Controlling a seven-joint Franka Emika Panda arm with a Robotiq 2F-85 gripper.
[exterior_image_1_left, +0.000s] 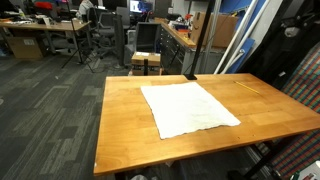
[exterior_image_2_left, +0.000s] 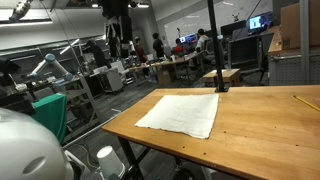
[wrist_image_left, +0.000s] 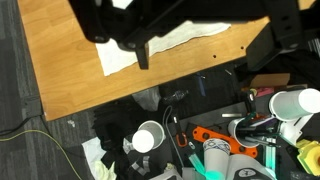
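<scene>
A white cloth (exterior_image_1_left: 188, 108) lies spread flat on the wooden table (exterior_image_1_left: 125, 130). In exterior view 2 the same cloth (exterior_image_2_left: 180, 114) rests near the table's left part, and a piece of it (wrist_image_left: 180, 38) shows at the top of the wrist view. My gripper is open, its dark fingers wide apart with nothing between them. It hangs high above the table's near edge, clear of the cloth; in exterior view 2 it is at the upper left.
A thin yellow stick (exterior_image_1_left: 248, 87) lies at the table's far right. A black post (exterior_image_1_left: 203, 40) rises at the back edge. Below the near edge are a white cup (wrist_image_left: 148, 136), tools and cables. Bare wood surrounds the cloth.
</scene>
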